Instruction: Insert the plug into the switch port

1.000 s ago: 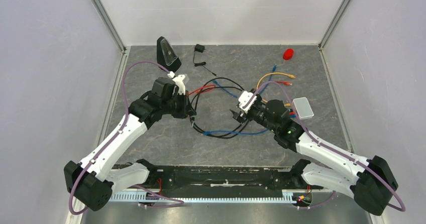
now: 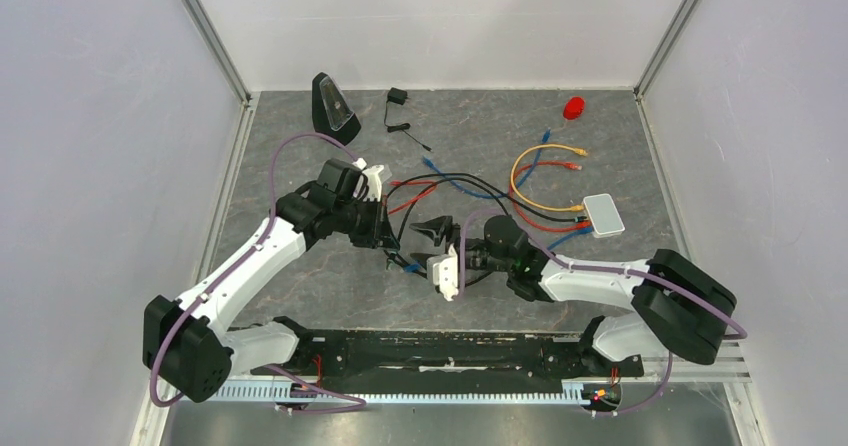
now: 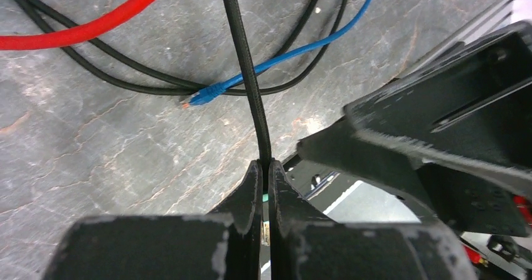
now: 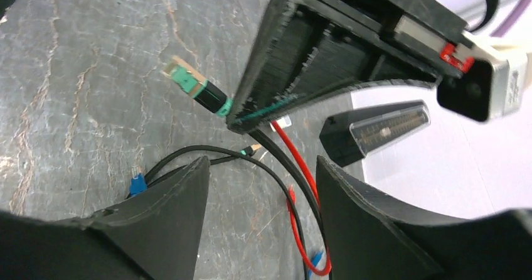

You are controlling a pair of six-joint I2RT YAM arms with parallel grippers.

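Near the middle of the top view, my left gripper [image 2: 385, 238] is shut on a black braided cable, whose plug [image 4: 206, 92], with green bands, sticks out beyond the fingers in the right wrist view. My right gripper [image 2: 432, 246] stands open just right of the left one, its fingers either side of empty space, facing the plug. A white switch box [image 2: 604, 215] sits at the right with several cables at its left side; its ports are too small to make out.
A black wedge-shaped object [image 2: 335, 108], a small adapter [image 2: 396, 96] and a red object [image 2: 573, 108] lie at the back. Loose blue, red, yellow and black cables cover the middle. Bare mat lies at the front left.
My right gripper has moved left toward the left one and turned, its fingers now opened toward it. The left gripper has shifted slightly forward and right with the cable.
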